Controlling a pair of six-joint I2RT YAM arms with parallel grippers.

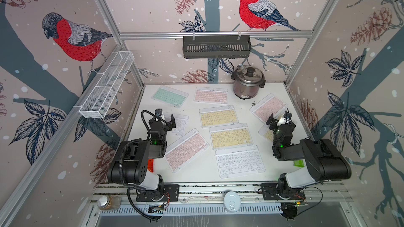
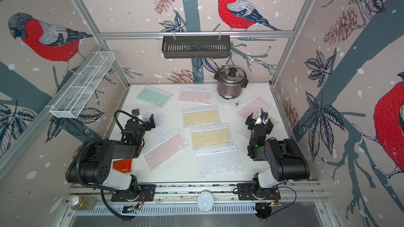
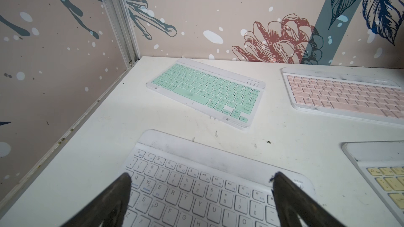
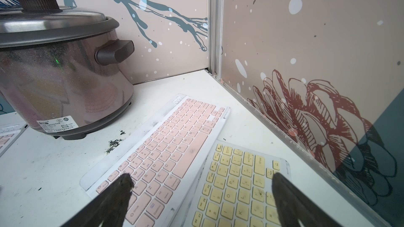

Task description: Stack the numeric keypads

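Several thin keypads lie flat and spread over the white table. A green one (image 3: pixel 206 89) is at the back left, with a pink one (image 1: pixel 210 95) to its right. Two yellow keypads (image 1: pixel 218 116) (image 1: pixel 230 136) lie mid-table, above a white one (image 1: pixel 239 161) near the front. A large pink keypad (image 1: pixel 186 149) slants at centre left. My left gripper is open over another white keypad (image 3: pixel 197 185), nothing between its fingers. On the right, my open, empty right gripper hovers over a yellow keypad (image 4: pixel 239 185) beside a pink one (image 4: pixel 164 155).
A steel cooker (image 1: pixel 248 82) stands at the back right. An orange-red packet (image 2: pixel 122 165) lies by the left arm, a green item (image 1: pixel 298 163) by the right. A dark rack (image 1: pixel 216 47) and a white wire basket (image 1: pixel 107 85) hang on the walls.
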